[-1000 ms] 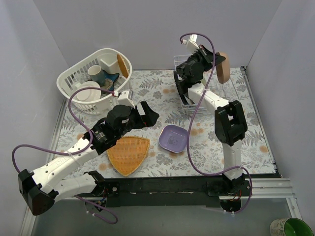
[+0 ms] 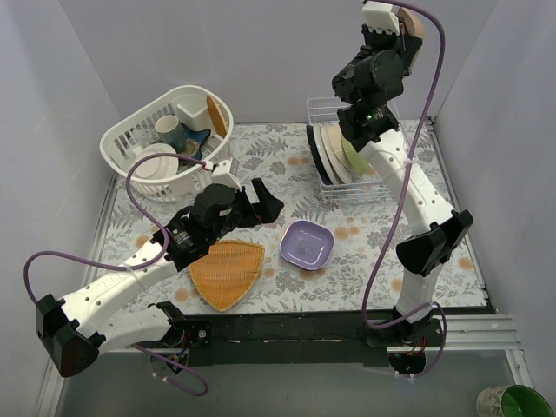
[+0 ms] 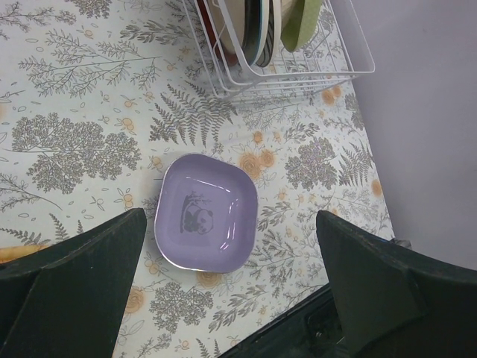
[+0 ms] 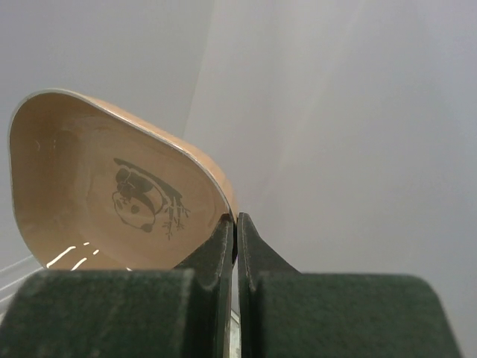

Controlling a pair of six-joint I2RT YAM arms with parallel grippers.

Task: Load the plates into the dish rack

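My right gripper is shut on the rim of an orange-tan plate (image 4: pixel 112 179) with a panda print. In the top view that plate is raised near the top edge, partly hidden by the arm. Below and left of it stands the white wire dish rack (image 2: pixel 382 189), where several plates (image 2: pixel 336 156) rest on edge. A square purple plate (image 3: pixel 206 212) lies flat on the table. My left gripper (image 2: pixel 268 201) hangs open above the table, up and left of the purple plate, nothing between its fingers.
A white basket (image 2: pixel 113 156) at the back left holds a mug (image 2: pixel 170 132), white dishes and an orange piece (image 2: pixel 216 115). A woven tray (image 2: pixel 226 274) lies at the front left. A green cup (image 2: pixel 521 404) is at the bottom right corner. The table's right side is otherwise clear.
My right arm has moved toward the top of the top view, carrying the tan plate up and slightly right, away from the rack. The left arm has hardly moved.
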